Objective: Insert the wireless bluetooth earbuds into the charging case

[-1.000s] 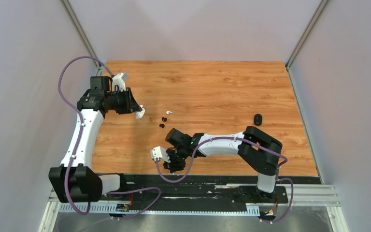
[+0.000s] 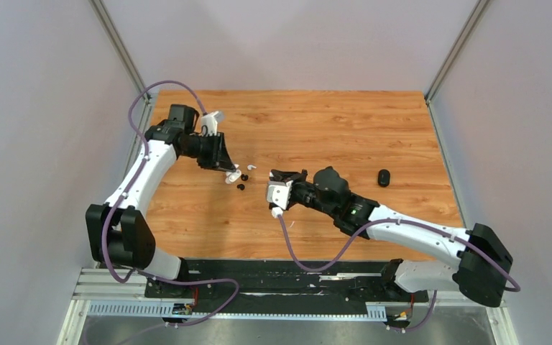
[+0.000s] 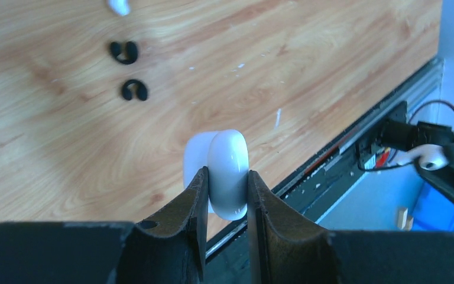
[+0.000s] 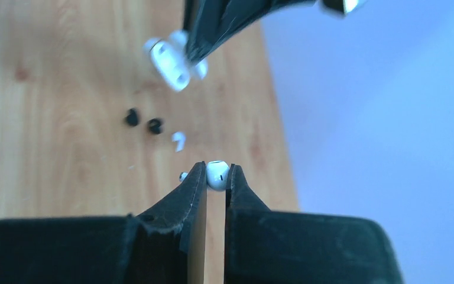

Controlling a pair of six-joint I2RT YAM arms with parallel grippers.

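Observation:
My left gripper is shut on the white charging case [image 3: 227, 163], held above the table. My right gripper, lower and to the right in the top view, is shut on a white earbud [image 4: 217, 171]. A loose white earbud [image 2: 251, 167] and two small black earbuds [image 3: 135, 90] lie on the wood between the arms, near the left gripper. In the right wrist view the case [image 4: 168, 62] appears beyond the right gripper, partly behind the left gripper.
A black oval case [image 2: 384, 177] lies on the right side of the wooden table [image 2: 316, 122], whose back half is clear. Purple cables loop over both arms.
Both arms have moved: the left gripper with the case went rightward, toward the middle; the right gripper rose from near the front edge, moving rightward and toward the back.

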